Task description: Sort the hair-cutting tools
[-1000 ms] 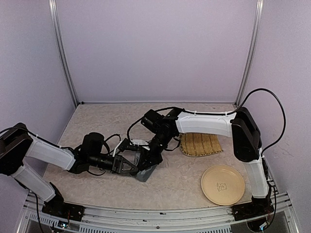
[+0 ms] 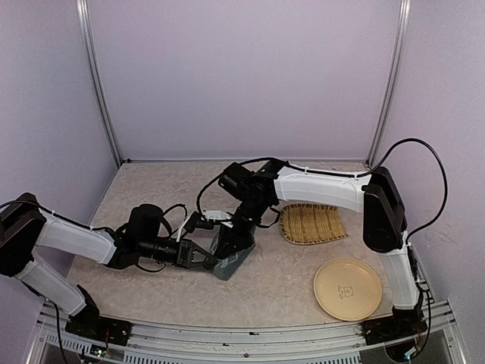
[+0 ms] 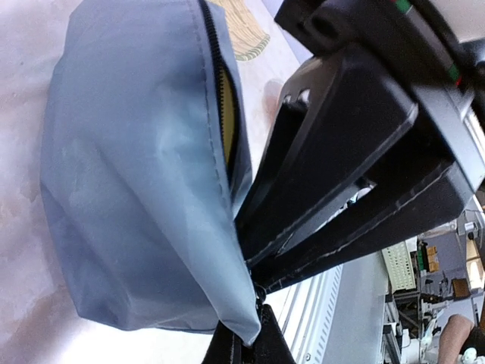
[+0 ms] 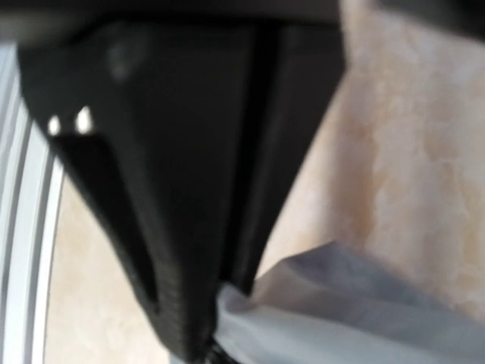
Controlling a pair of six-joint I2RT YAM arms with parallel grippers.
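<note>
A grey fabric pouch (image 3: pixel 136 167) with a zipper along one side, slightly parted to show a yellow lining, lies at the table's middle (image 2: pixel 231 268). My left gripper is shut on a corner of the pouch, at the zipper's end. My right gripper (image 2: pixel 227 246) is over the pouch, right beside the left one; in the right wrist view its fingers (image 4: pixel 174 189) are shut, their tips down at a fold of the grey fabric, with nothing clearly between them. The arms hide much of the pouch from above. No cutting tools show.
A woven tray (image 2: pixel 312 227) sits right of the pouch, behind a round beige plate (image 2: pixel 364 292) at the front right. The back and left of the table are clear. The metal rail (image 2: pixel 250 334) runs along the front edge.
Both grippers and the pouch have stayed almost in place, with only very slight shifts of the arms.
</note>
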